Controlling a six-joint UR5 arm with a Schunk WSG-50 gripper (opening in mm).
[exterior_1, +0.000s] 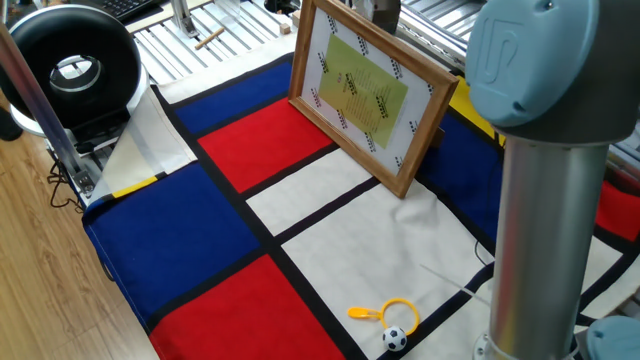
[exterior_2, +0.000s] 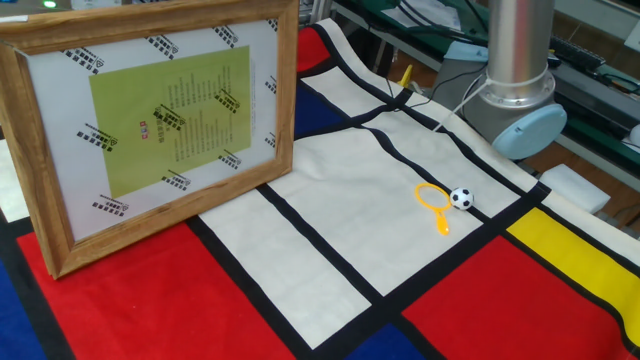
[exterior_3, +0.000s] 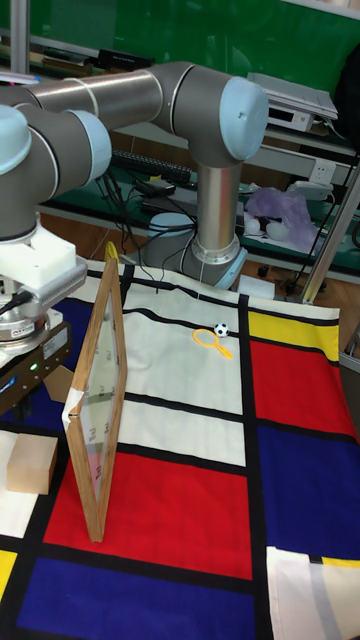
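A wooden picture frame (exterior_1: 424, 140) with a yellow-green sheet inside stands tilted on the patterned cloth. Its printed face shows large in the second exterior view, while the third sees the frame (exterior_3: 94, 427) nearly edge-on. At the left edge of the third view, behind the frame, my arm's wrist (exterior_3: 37, 267) carries a dark device (exterior_3: 40, 368) with small lights. No fingers can be made out there, so their opening and anything between them stay hidden. A small wooden block (exterior_3: 32, 464) lies on the cloth near that device, behind the frame.
A toy football (exterior_2: 461, 198) and a yellow ring with a tab (exterior_2: 444, 224) lie together on a white patch near the arm's base (exterior_2: 520, 90). A round black object (exterior_1: 70, 65) stands beyond the cloth's corner. The cloth before the frame's face is mostly clear.
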